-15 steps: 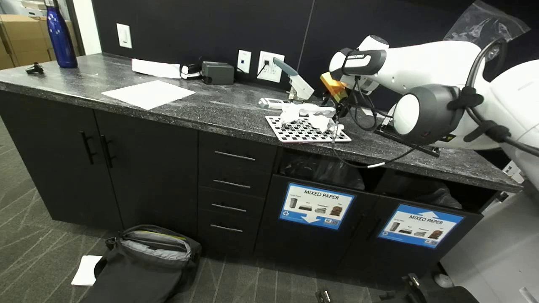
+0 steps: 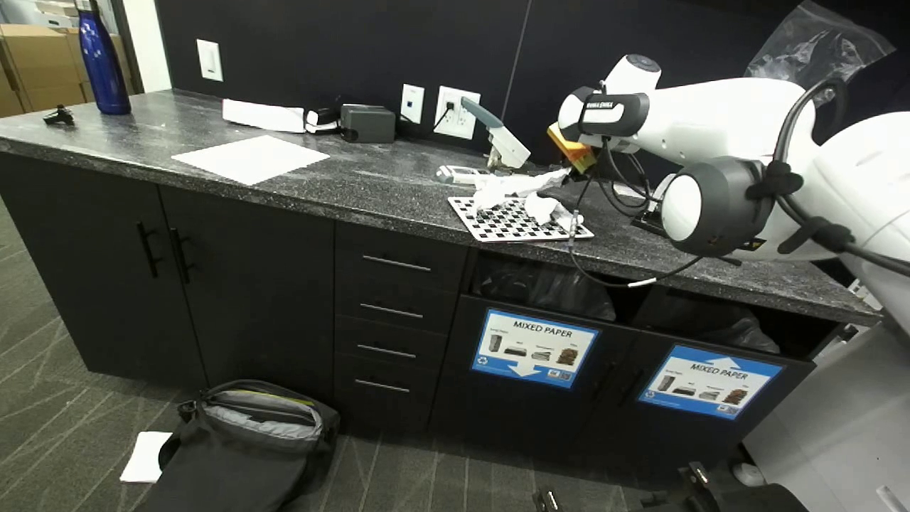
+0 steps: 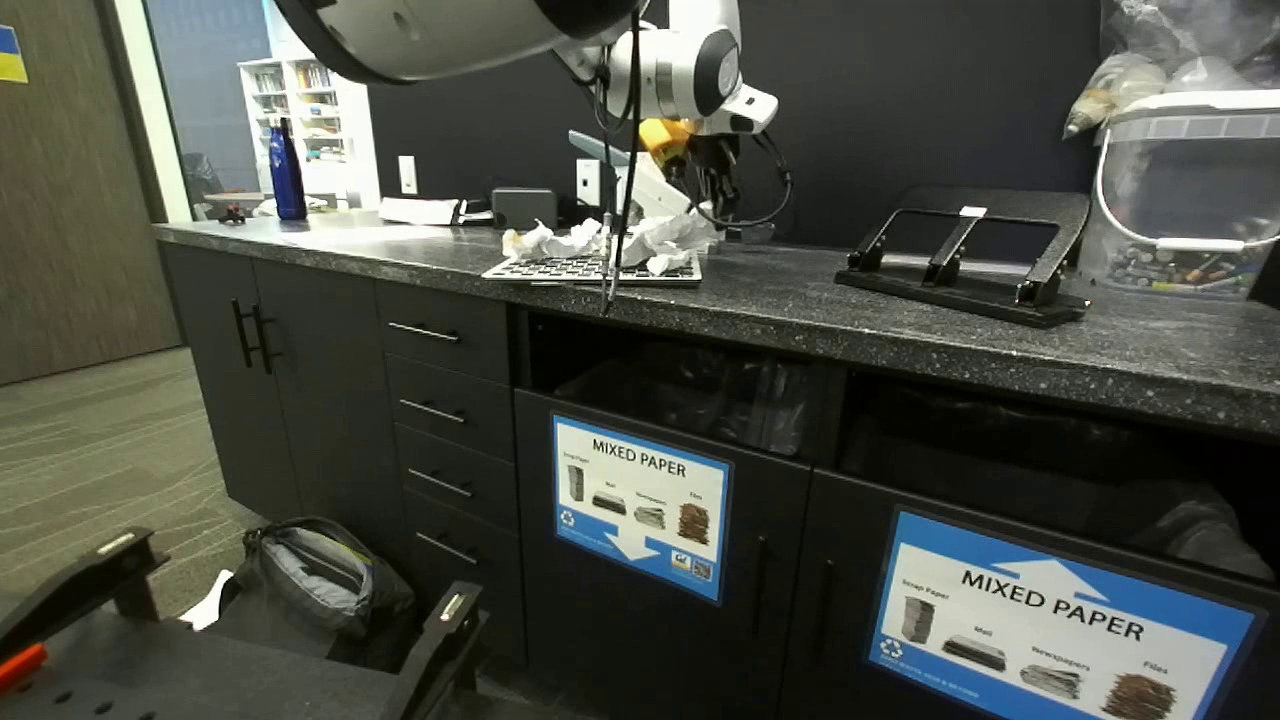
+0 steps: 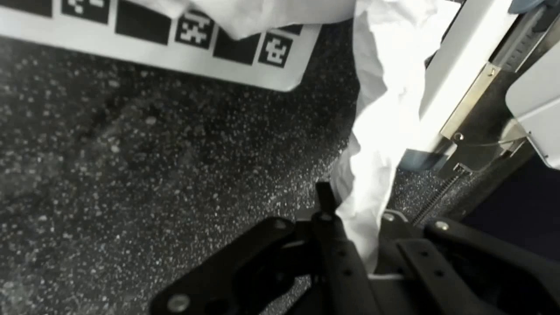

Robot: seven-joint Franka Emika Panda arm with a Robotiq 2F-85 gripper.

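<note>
Crumpled white paper [image 2: 488,193] lies across a black-and-white checkered board [image 2: 499,229] near the counter's front edge. In the wrist view, a long strip of the paper [image 4: 386,120] runs down into my gripper, which is shut on its end. That strip slants up off the board toward the gripper, while other crumpled pieces [image 3: 666,244] rest on the board. In exterior view 2 the dark gripper [image 3: 717,180] hangs just above and behind the paper; its fingertips are hard to make out there.
A white-and-grey stapler [image 2: 509,145] stands behind the board. A black laptop stand [image 3: 960,258] and a clear bin [image 3: 1182,198] are on the right. Left lies a flat white sheet [image 2: 249,159]. Open-topped compartments below carry mixed paper signs [image 3: 639,504].
My gripper has risen slightly and shifted a little right. One end of the white paper has come up with it and is stretched out from the board.
</note>
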